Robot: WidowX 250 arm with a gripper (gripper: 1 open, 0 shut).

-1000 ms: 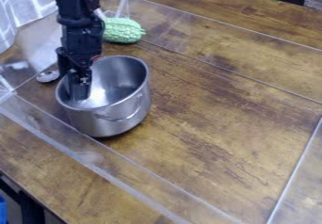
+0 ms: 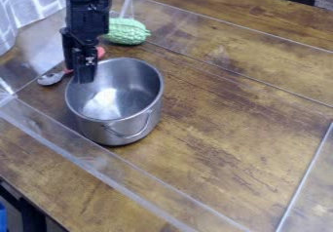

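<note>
A steel pot (image 2: pixel 130 119) sits on the wooden table at the left of the camera view. The black gripper (image 2: pixel 84 65) hangs just above and behind its left rim, pointing down; I cannot tell whether its fingers are open or shut. Behind the pot lies a spoon-like utensil (image 2: pixel 51 78) with a red part, partly hidden by the gripper. A pale green vegetable-like object (image 2: pixel 128 31) lies further back.
The wooden table (image 2: pixel 235 119) is bare to the right and front of the pot. Clear strips or panels border the work area, and a pale cloth hangs at the back left.
The gripper has risen out of the pot to above its rear left rim. The pot stands slightly further right than about a second ago.
</note>
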